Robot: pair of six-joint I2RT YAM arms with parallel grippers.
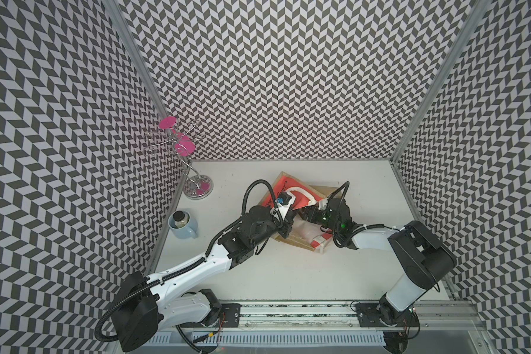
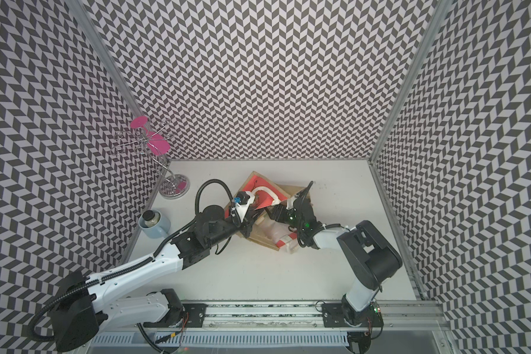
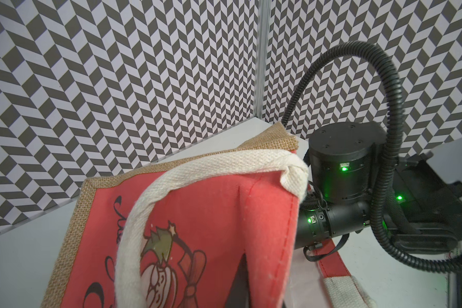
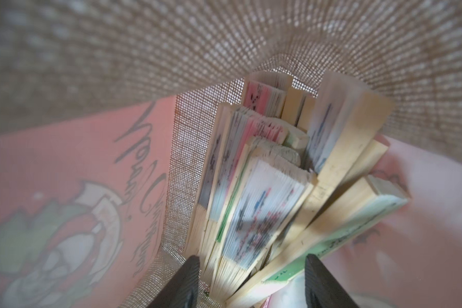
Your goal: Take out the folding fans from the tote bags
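Observation:
A burlap tote bag (image 1: 271, 197) with red panels and white strap handles (image 3: 143, 215) lies on the middle of the table. My left gripper (image 1: 286, 221) is at the bag's red top edge, its black tip partly hidden by the cloth in the left wrist view; it is shut, and whether cloth is between its fingers is unclear. My right gripper reaches into the bag mouth, part open, facing a bundle of folding fans (image 4: 267, 200) with pale wooden ribs. The fans stand packed together inside, below the burlap rim (image 4: 138, 61); nothing shows clearly between the right fingertips.
A chrome stand with pink discs (image 1: 184, 145) is at the back left. A light blue mug (image 1: 183, 230) with a dark-topped item inside sits at the left. The table's front and right side are largely clear.

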